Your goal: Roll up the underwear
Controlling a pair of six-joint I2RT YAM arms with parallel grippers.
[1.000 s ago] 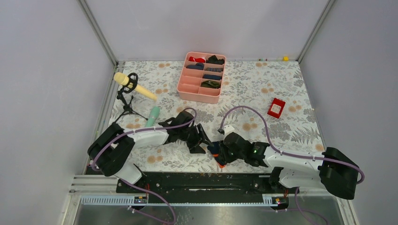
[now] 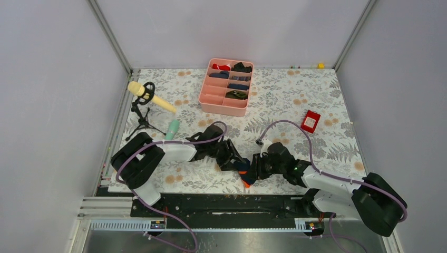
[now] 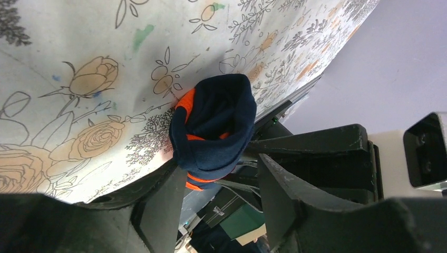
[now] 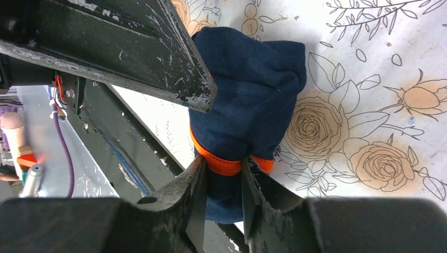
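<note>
The underwear is a small dark navy bundle with orange trim [image 2: 244, 176], near the table's front edge in the top view. My right gripper is shut on its lower part, with dark cloth and an orange band running between the fingers. From the other side, my left gripper stands part open. Its fingertips are close to the bundle, whose hollow, folded end [image 3: 221, 110] faces the left wrist camera. One left finger [image 4: 197, 97] overlaps the cloth's edge in the right wrist view; whether it touches cannot be told.
A pink divided box [image 2: 223, 110] with several rolled garments stands at the back. A red box [image 2: 310, 121] lies at the right. On the left are a yellow stick-like object on a black stand [image 2: 142, 120] and a green object [image 2: 172, 129]. The table's middle right is free.
My left gripper has come slightly right, closer to the bundle. The right gripper has shifted and turned a little to the right, while the bundle stays in about the same place.
</note>
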